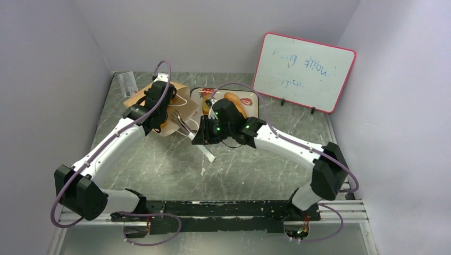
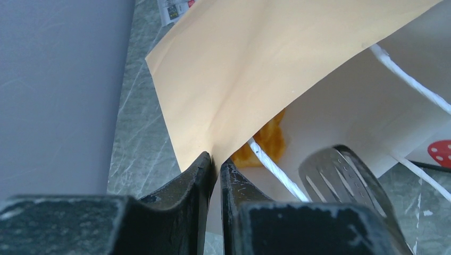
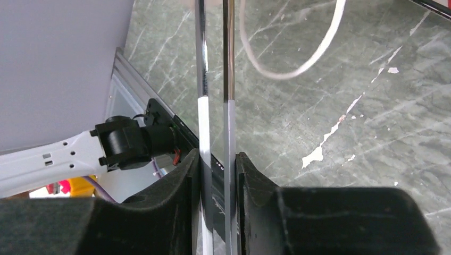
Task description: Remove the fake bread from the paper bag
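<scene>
The brown paper bag (image 1: 184,110) lies tilted at the left with its mouth towards the tray. My left gripper is shut on the edge of the bag's paper. Inside, partly hidden by the paper and a white handle, shows golden-brown fake bread (image 2: 272,141). My right gripper has its fingers closed around the metal tongs (image 3: 203,79), which have light grips. The head of the tongs reaches the bag's mouth in the top view, and in the left wrist view it shows in front of the bread, with a gap between them.
A strawberry-patterned tray (image 1: 252,122) stands right of the bag, holding a bread slice and a long bread roll (image 1: 235,102), both partly covered by my right arm. A whiteboard (image 1: 303,69) leans at the back right. The front of the table is clear.
</scene>
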